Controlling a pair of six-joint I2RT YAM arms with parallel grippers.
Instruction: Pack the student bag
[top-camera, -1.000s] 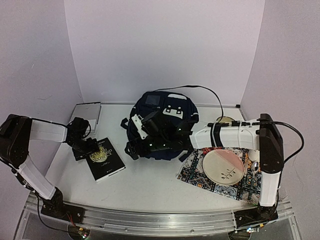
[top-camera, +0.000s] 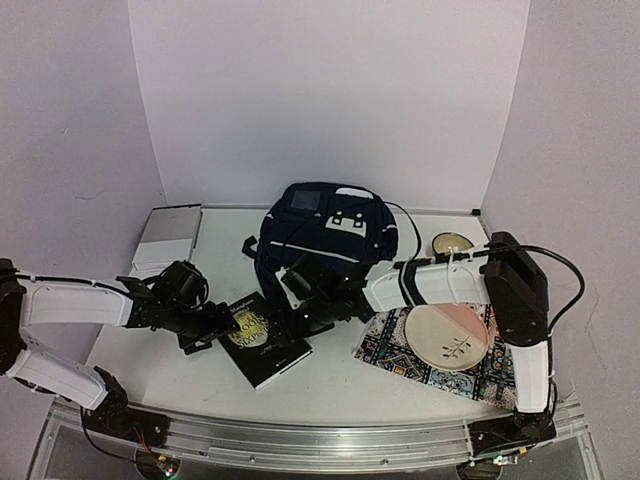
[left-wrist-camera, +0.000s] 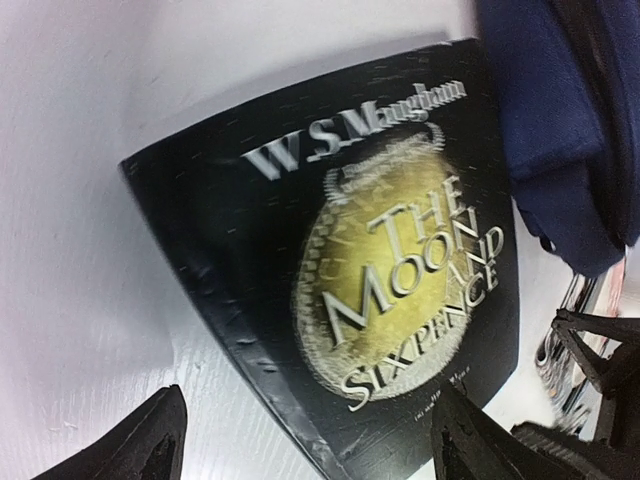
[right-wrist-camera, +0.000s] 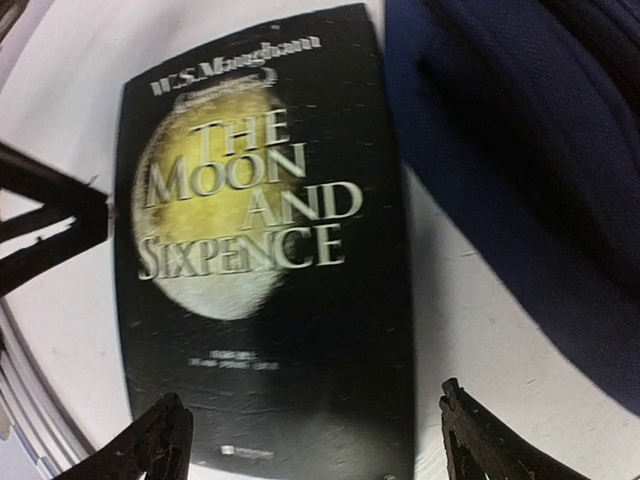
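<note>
A black book with a yellow moon on its cover lies face up on the table, just in front of the navy backpack. My left gripper is at the book's left edge. Both of its fingers stand wide apart in the left wrist view, so it is open. Over the book's right side hangs my right gripper, also open. In the right wrist view its fingers are spread around the book's lower part without gripping it. A dark left fingertip reaches the book's left edge there.
A grey flat case lies at the back left. On the right, a plate rests on a patterned mat, with a small bowl behind, near the right arm. The front middle of the table is clear.
The book has slid to the right and slightly forward, with my left gripper moving right along with it. My right gripper has come down over the book's right side.
</note>
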